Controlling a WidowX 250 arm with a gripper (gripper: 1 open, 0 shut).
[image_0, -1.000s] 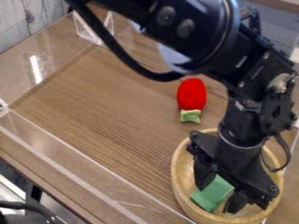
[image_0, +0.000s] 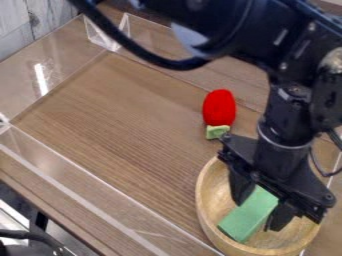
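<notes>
The black gripper (image_0: 275, 182) is low over a round wooden bowl (image_0: 210, 205) at the lower right, its fingers down inside the bowl around a green rectangular block (image_0: 247, 215). Whether the fingers grip the block is unclear. A red rounded object (image_0: 218, 107) lies above the bowl on the wooden table, with a small green piece (image_0: 218, 132) just below it.
The middle of the table (image_0: 100, 120) is clear. Clear plastic pieces are along the left side and at the upper left. Black cables and the arm cross the top and right.
The gripper has shifted a little over the bowl since about a second ago, and more of the green block shows now than then.
</notes>
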